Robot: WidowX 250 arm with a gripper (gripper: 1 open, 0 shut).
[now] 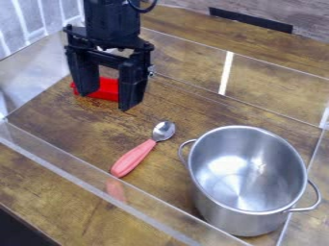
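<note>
My black gripper [106,82] hangs open over the back left of the wooden surface, fingers pointing down, nothing seen between them. It partly hides a red block [92,88] behind it. A spoon with a pink handle [135,157] and metal bowl lies in the middle front, below and right of the gripper and apart from it. A steel pot [247,177] with two side handles stands upright at the front right, empty.
Clear plastic walls edge the wooden surface, with a low one along the front left [90,187]. The wood between the gripper and the back right is free.
</note>
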